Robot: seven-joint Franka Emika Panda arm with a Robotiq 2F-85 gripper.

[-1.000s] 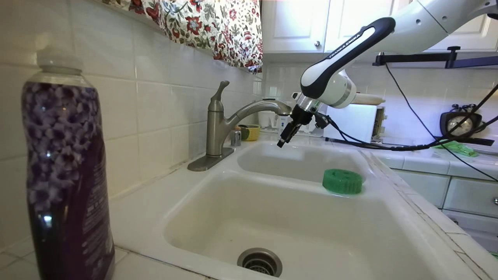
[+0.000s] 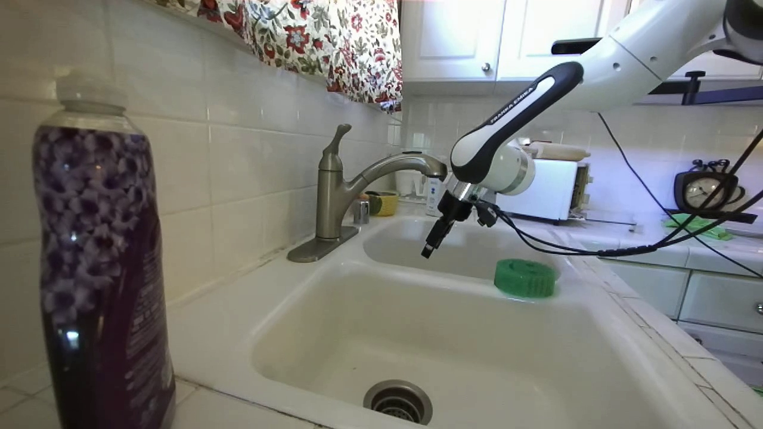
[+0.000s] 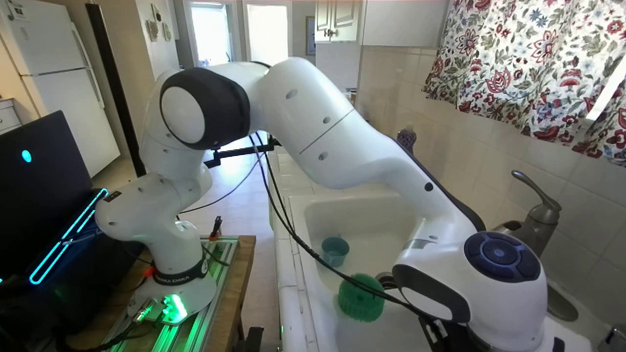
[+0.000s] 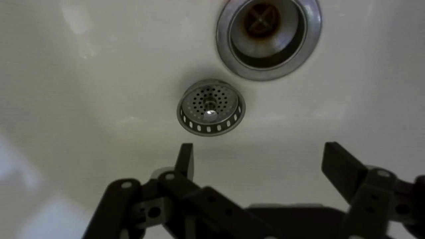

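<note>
In the wrist view, a round metal sink strainer [image 4: 210, 104] with a perforated base and a central knob lies tilted on the white basin floor. Just up and right of it is the open drain [image 4: 267, 71], its metal ring bare and rust showing inside. My gripper is open, its fingers wide apart and nothing between them; the strainer appears beyond the left finger [image 4: 185, 159]. From the side, the gripper [image 2: 427, 251] points down over the far basin, whose floor is hidden there.
A green round scrubber [image 2: 525, 278] sits on the divider between the basins. The faucet [image 2: 330, 193] stands close by the gripper. A blue cup [image 3: 335, 251] is in the other basin, and a purple bottle [image 2: 100, 271] stands in the foreground.
The arm has come down, bringing my gripper lower over the far basin. The scrubber, faucet and bottle have stayed in place.
</note>
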